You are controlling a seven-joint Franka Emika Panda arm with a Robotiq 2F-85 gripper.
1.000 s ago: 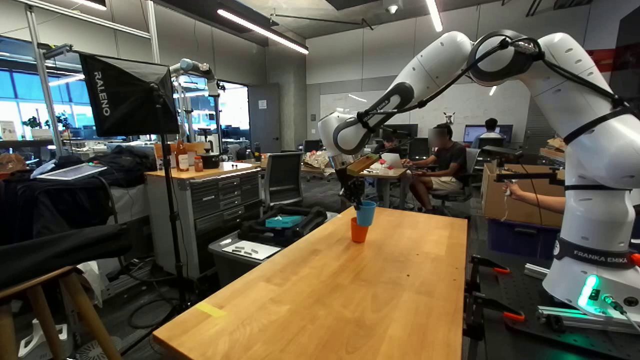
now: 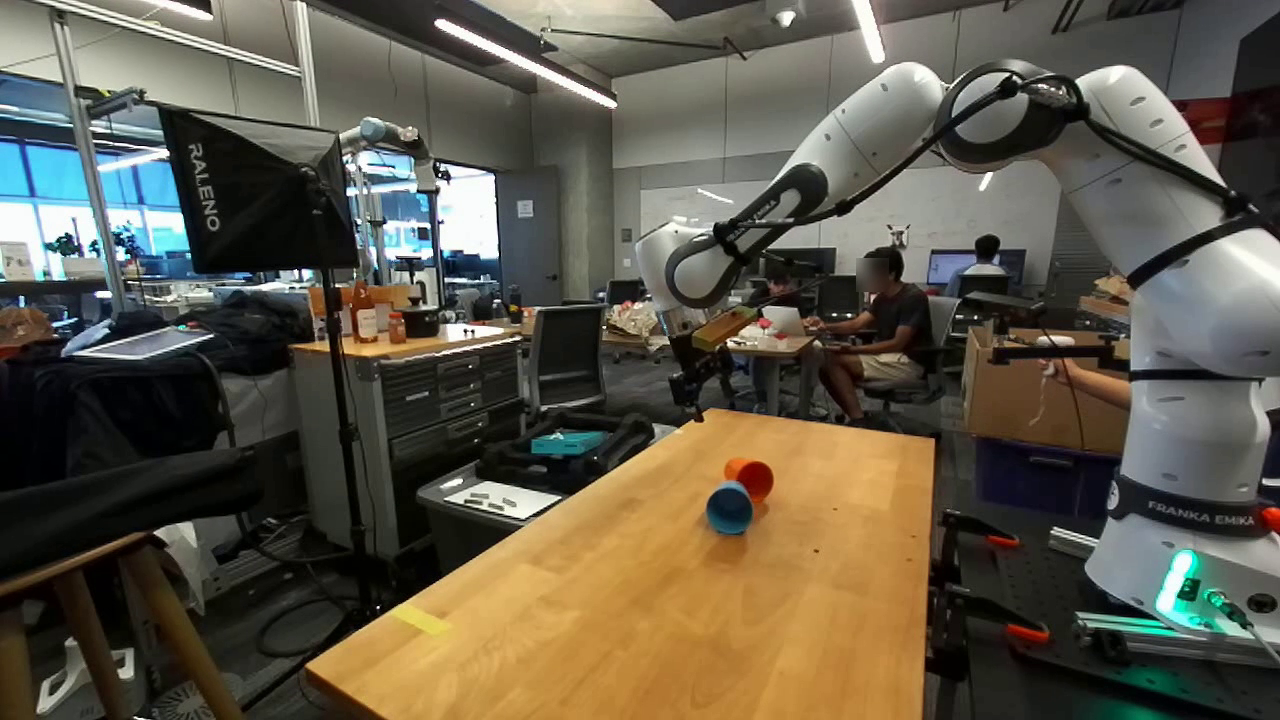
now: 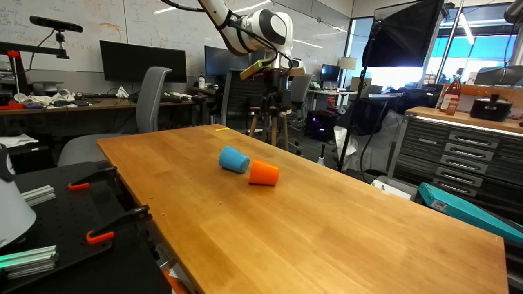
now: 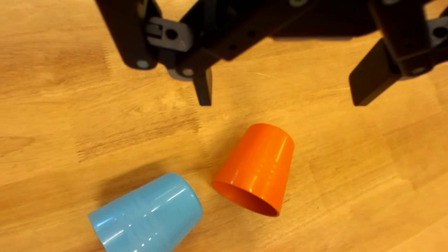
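Note:
Both cups lie on their sides on the wooden table [image 2: 672,600]. The orange cup [image 4: 258,168] has its open mouth toward the bottom of the wrist view. Beside it, to the lower left there, lies the blue cup [image 4: 147,218], partly cut off by the frame edge. In exterior view 2 the blue cup [image 3: 233,159] and orange cup [image 3: 264,173] are close together. My gripper is above the table and apart from both cups. Its fingers are spread wide, with nothing held between them.
Clamps [image 2: 996,612] grip the table edge on the robot base side. A grey bin [image 2: 492,504] and a drawer cabinet [image 2: 414,408] stand beyond the opposite edge. Around the two cups the tabletop is clear.
A second ago the orange cup stood upright, with the blue cup at my gripper just above it. Now my gripper is clear of both, and the cups lie toppled nearer the exterior view 1 camera.

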